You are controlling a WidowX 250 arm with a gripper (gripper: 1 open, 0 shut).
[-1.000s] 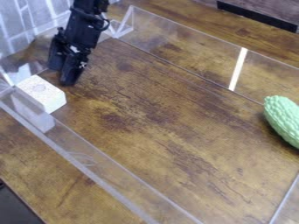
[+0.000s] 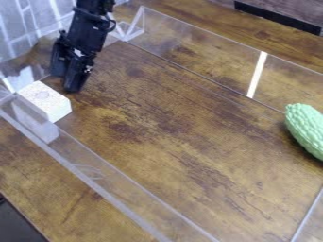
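The black robot gripper [image 2: 71,70] hangs at the upper left of the camera view, low over the wooden floor of a clear-walled enclosure. It stands open as far as its dark fingers show; they partly overlap, and no held object is visible. A white block [image 2: 45,100] lies just below it, by the left wall. A pale green bumpy vegetable-like object [image 2: 305,129] lies at the right edge.
Clear plastic walls border the wooden surface [image 2: 177,142], with a white strip [image 2: 256,74] on the far side. The middle of the floor is empty.
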